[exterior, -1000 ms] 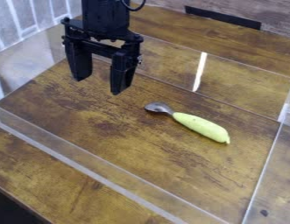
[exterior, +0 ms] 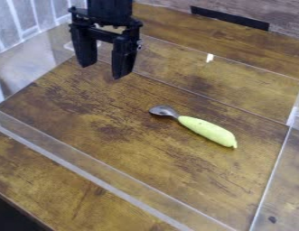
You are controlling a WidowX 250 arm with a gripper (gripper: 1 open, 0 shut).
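My black gripper (exterior: 103,56) is in the upper left of the camera view, raised over the wooden surface, open with its two fingers apart and nothing between them. On the wood to its lower right lie a metal spoon (exterior: 163,111) and a pale yellow-green banana-like object (exterior: 206,131), end to end; whether they touch or are joined is hard to tell.
Clear plastic walls (exterior: 91,176) border the wooden surface (exterior: 79,117) at front, left and right. The left of the surface is bare. A dark slot shows at the back right.
The gripper has moved up and back, away from the spoon, compared with about a second ago. The spoon and yellow-green object have not moved.
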